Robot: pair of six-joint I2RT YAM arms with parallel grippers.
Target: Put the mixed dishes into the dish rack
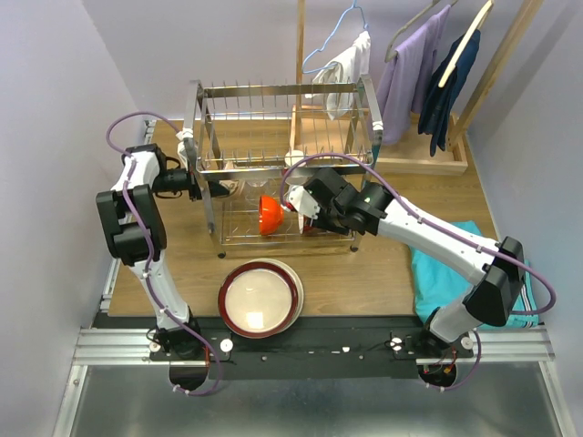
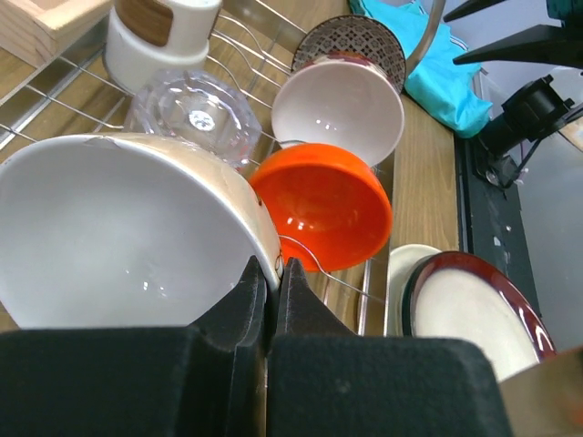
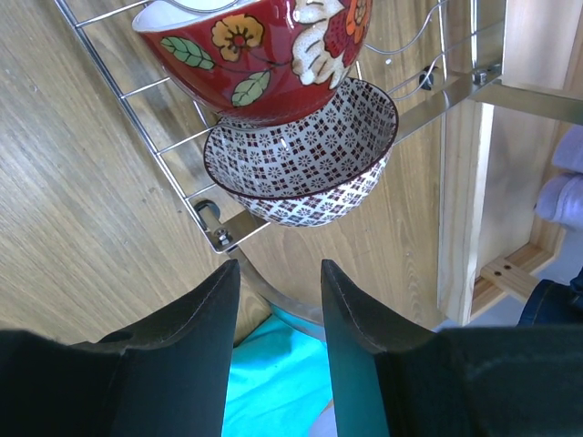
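My left gripper is shut on the rim of a white-lined beige bowl (image 2: pixel 118 237), tilted at the left side of the rack's lower tier. Beside that bowl stand an orange bowl (image 2: pixel 323 205) and a clear glass (image 2: pixel 196 114). Farther along, a red flowered bowl (image 3: pixel 264 64) leans against a patterned bowl (image 3: pixel 301 155) at the right end of the dish rack (image 1: pixel 246 171). My right gripper is open and empty, with both bowls ahead of its fingertips. A red-rimmed plate (image 1: pixel 259 299) rests on a paler plate (image 1: pixel 297 314) in front of the rack.
The rack's upper tier (image 1: pixel 273 135) is empty. A white and brown cup (image 2: pixel 164 41) stands behind the glass. Teal cloth (image 1: pixel 446 269) lies at the right, and clothes hang from a wooden stand (image 1: pixel 506 68) at the back right. Bare table shows right of the plates.
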